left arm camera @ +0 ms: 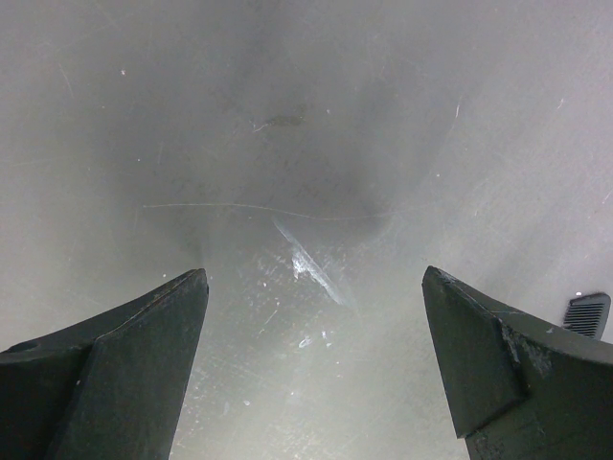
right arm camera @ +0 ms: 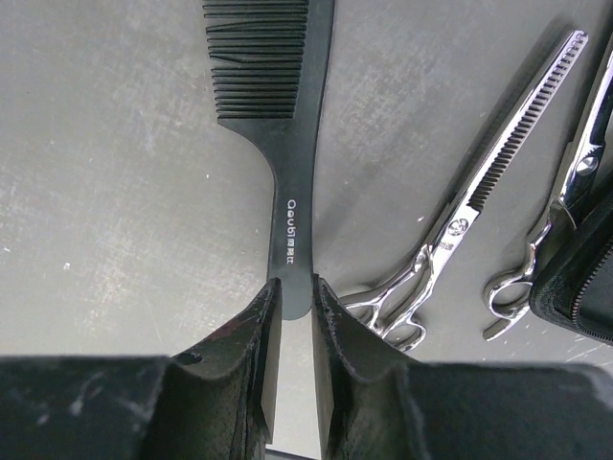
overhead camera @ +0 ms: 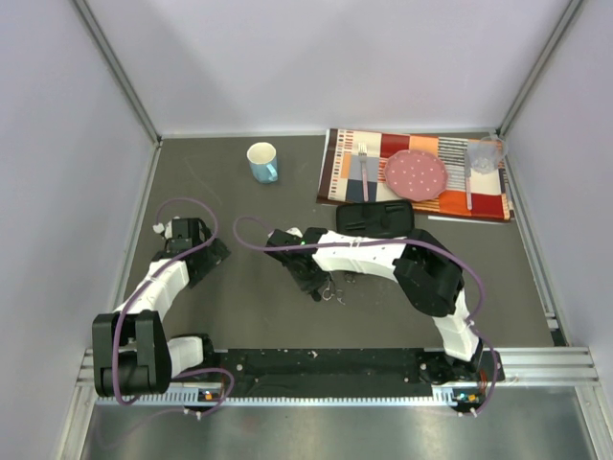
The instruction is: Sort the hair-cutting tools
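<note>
In the right wrist view a black comb [right arm camera: 295, 172] lies flat, its teeth away from me and its rounded handle end toward my right gripper. That gripper is part open, fingertips close together at the handle end, which shows between them; whether they touch it I cannot tell. Right of the comb lie thinning scissors [right arm camera: 460, 216] and a second pair of scissors [right arm camera: 567, 201], partly covered by a black zip case edge [right arm camera: 589, 273]. The open black case [overhead camera: 374, 219] is behind the right arm in the top view. My left gripper is open over bare table.
A comb-like black piece [left arm camera: 586, 314] shows at the left wrist view's right edge. A blue mug [overhead camera: 262, 163] stands at the back; a striped placemat [overhead camera: 335, 172] bears a pink plate [overhead camera: 416, 175], fork and knife. The table's left middle is clear.
</note>
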